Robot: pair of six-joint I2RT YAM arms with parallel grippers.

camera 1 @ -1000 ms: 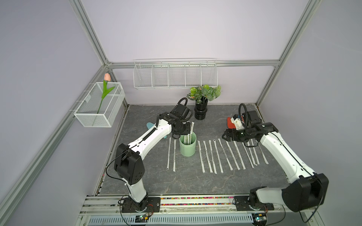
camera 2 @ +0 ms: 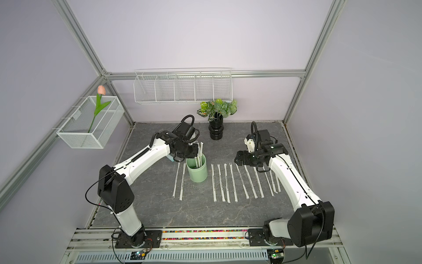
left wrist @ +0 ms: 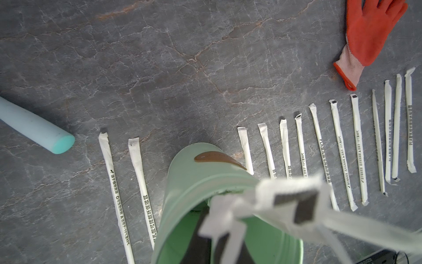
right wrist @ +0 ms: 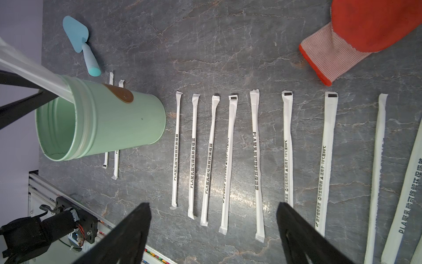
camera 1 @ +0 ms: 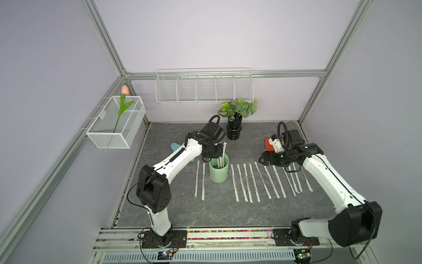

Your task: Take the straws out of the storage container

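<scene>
The green container (camera 1: 218, 173) stands mid-table with several wrapped straws (camera 1: 223, 149) upright in it; in the left wrist view their tops (left wrist: 285, 198) are blurred. My left gripper (camera 1: 218, 156) is at the container's mouth among the straws, its dark fingers reaching inside; whether it grips a straw is hard to see. Many straws (right wrist: 257, 167) lie in a row on the table right of the container and a pair (left wrist: 113, 189) left of it. My right gripper hangs open over the right-hand row, nothing between its fingers.
A red glove (right wrist: 364, 26) lies at the back right, a blue trowel (right wrist: 74, 30) behind the left straws. A black-vased plant (camera 1: 233, 129) stands at the back; wire baskets (camera 1: 204, 88) hang on the walls. The front of the table is clear.
My left arm has shifted slightly right and settled at the container's mouth. The right arm and the straws on the table look unchanged.
</scene>
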